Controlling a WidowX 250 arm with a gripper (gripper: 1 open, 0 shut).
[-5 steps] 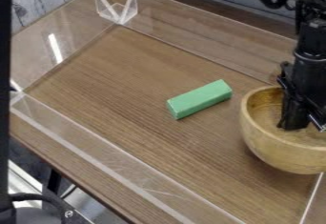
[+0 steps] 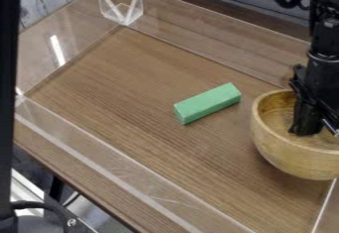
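A tan wooden-looking bowl (image 2: 290, 155) sits at the right edge of the wooden table. My black gripper (image 2: 307, 124) reaches down from the top right into the bowl's upper part; its fingertips are partly hidden by the bowl and the dark body, and whether anything is between them is not visible. A green block (image 2: 207, 102) lies on the table to the left of the bowl.
Clear plastic edging runs along the left and back of the table, with a small clear corner piece at the back left. Black hardware shows at the lower left. The left of the table is free.
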